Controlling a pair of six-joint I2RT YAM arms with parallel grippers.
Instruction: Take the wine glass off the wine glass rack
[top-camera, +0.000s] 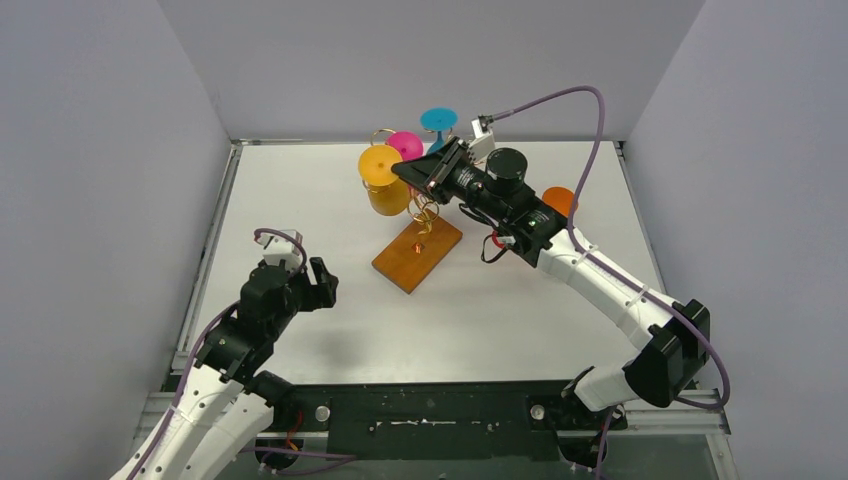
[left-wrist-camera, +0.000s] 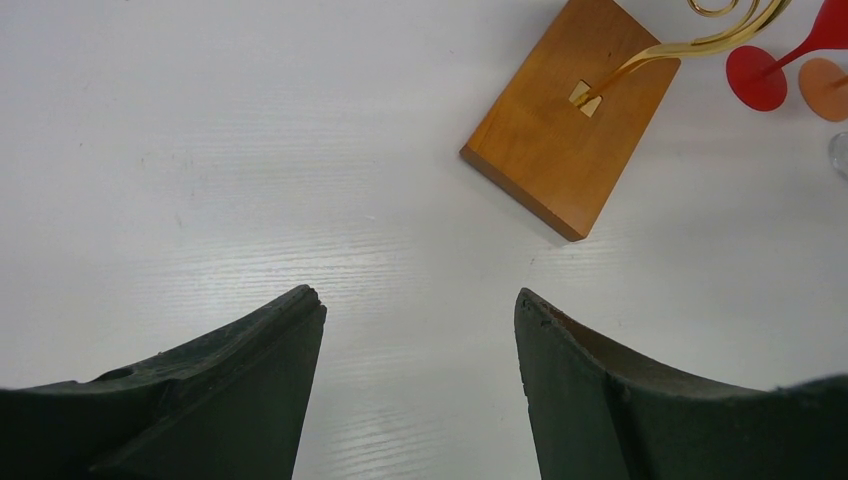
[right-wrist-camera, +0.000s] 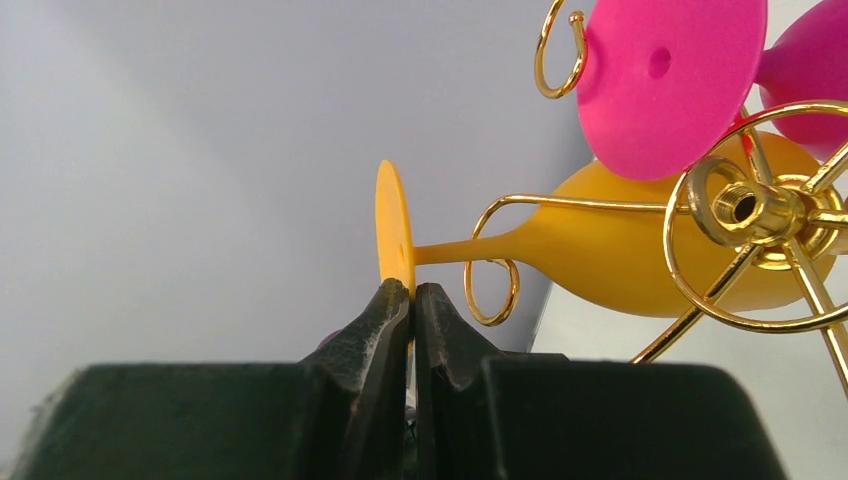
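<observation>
A gold wire rack (top-camera: 420, 225) on a wooden base (top-camera: 410, 262) holds colored wine glasses near the top middle. My right gripper is shut on the thin yellow foot of a wine glass (right-wrist-camera: 600, 255), whose stem runs through a gold loop of the rack. A pink glass (right-wrist-camera: 665, 80) has come off its loop just beside it, and a blue one (top-camera: 439, 119) is behind. My left gripper stands open over bare table at the left, apart from the rack, nothing between its fingers.
Red (left-wrist-camera: 756, 80) and orange (top-camera: 558, 198) glasses, plus a clear one (left-wrist-camera: 839, 155), stand right of the base. The front and left of the white table are free.
</observation>
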